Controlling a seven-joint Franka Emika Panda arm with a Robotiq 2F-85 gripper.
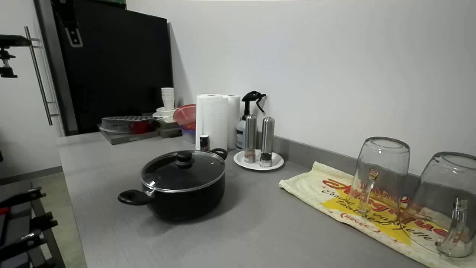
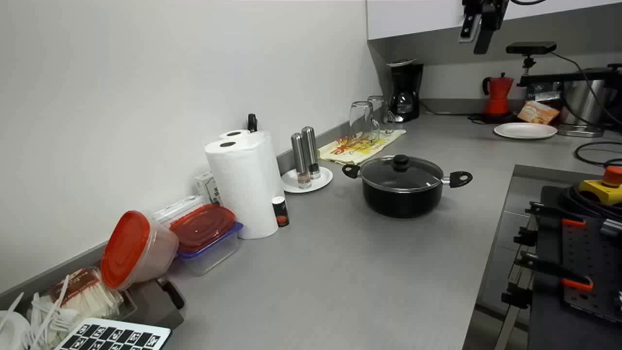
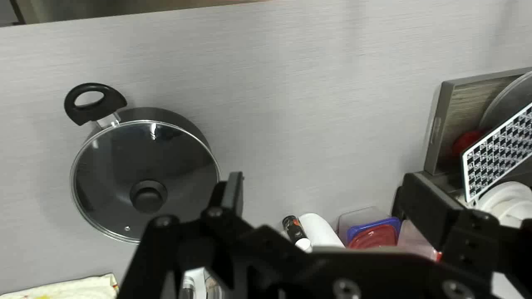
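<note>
A black pot stands on the grey counter, its glass lid seated on top with a black knob in the middle. Its two side handles stick out, one toward the counter's front edge. High above the counter, my gripper is open, and nothing lies between its fingers. From the wrist, the pot is left of the fingers, one dark finger overlapping the lid's edge in the picture. Only part of the gripper shows at the top of the second exterior view.
Paper towel rolls, a small shaker and two metal mills on a white plate line the wall. Glass mugs stand upside down on a cloth. Lidded tubs crowd one end; the counter between them and the pot is clear.
</note>
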